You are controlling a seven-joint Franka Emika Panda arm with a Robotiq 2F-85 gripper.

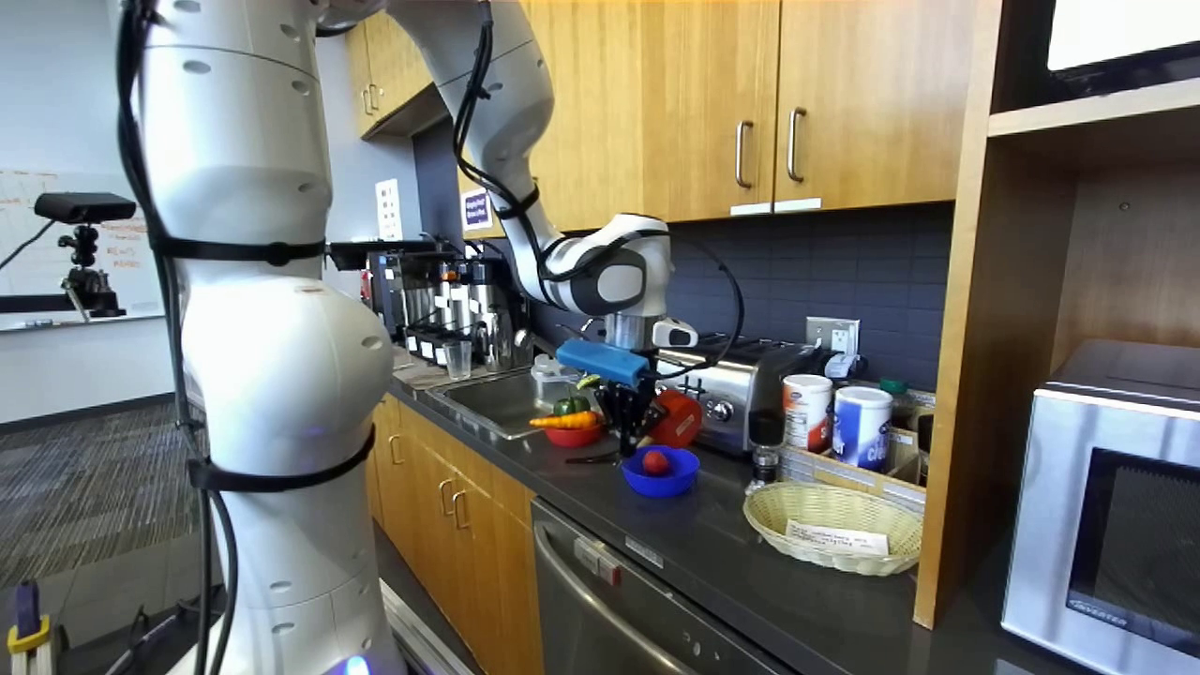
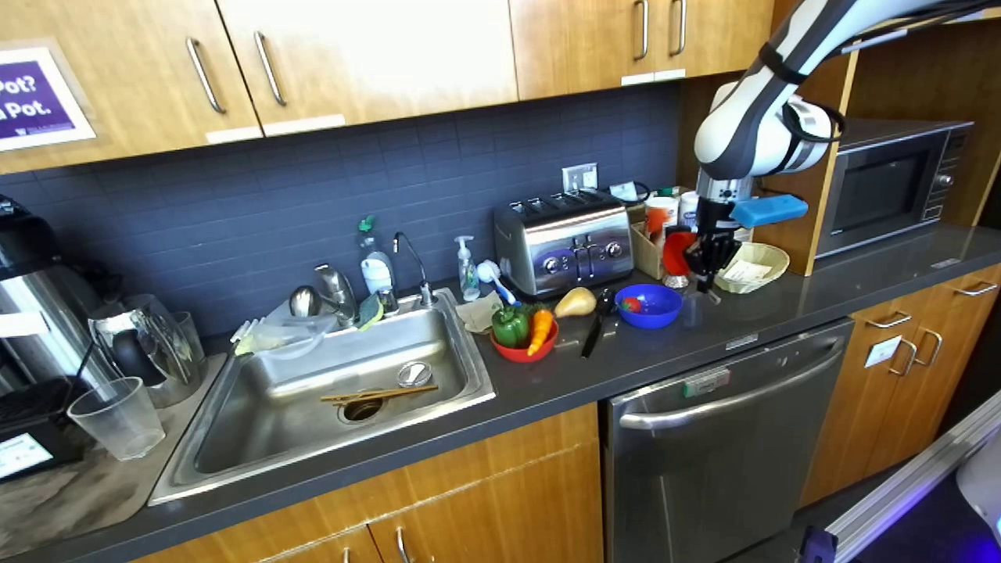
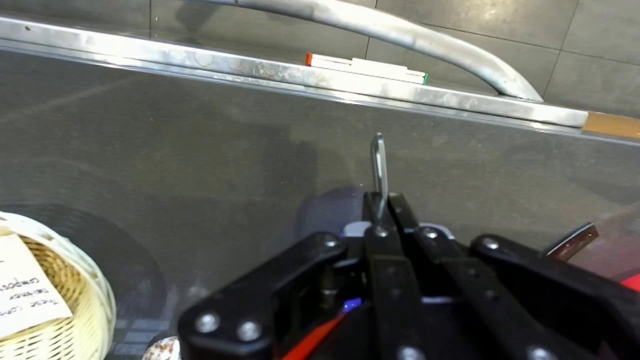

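My gripper is shut on a utensil with a red head and a metal handle, whose looped end sticks out beyond the fingertips. Exterior view 2 shows the gripper above the counter, right of a blue bowl; the red head hangs on its left side. Inside that bowl lies a small red item. A red bowl farther left carries a green pepper and a carrot. In the wrist view my gripper hides most of the utensil.
Behind the bowls stands a toaster. A dark-bladed knife and a pale pear-shaped item lie between the bowls. A wicker basket is to the right, and the sink to the left. The counter's front strip is clear.
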